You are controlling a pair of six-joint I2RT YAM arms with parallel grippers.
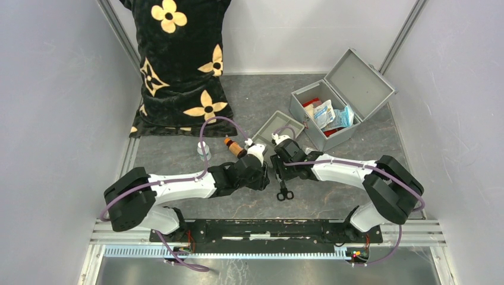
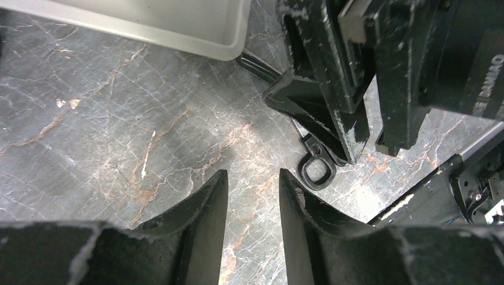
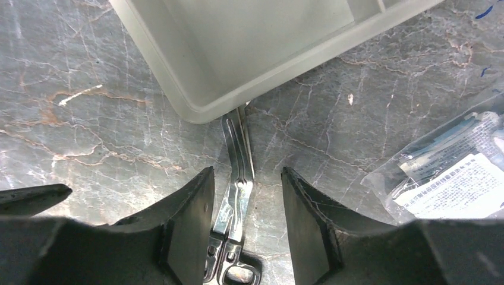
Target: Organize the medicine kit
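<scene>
Black-handled scissors [image 1: 284, 194] lie on the grey floor, their handles toward the front. In the right wrist view the scissors [image 3: 241, 178] stand between the fingers of my right gripper, which is open and not touching them; the blade tips run under the corner of the grey tray [image 3: 196, 98]. My left gripper is open and empty over bare floor to the left of the scissors. Part of the right gripper hides the scissors' middle in the left wrist view. An open grey kit box [image 1: 333, 139] at the back right holds several packets [image 1: 325, 114].
A brown bottle [image 1: 235, 148] and a white bottle [image 1: 204, 151] are left of the tray. A clear packet [image 3: 457, 172] lies right of the scissors. The two grippers are close together. A black patterned cushion [image 1: 178, 71] fills the back left.
</scene>
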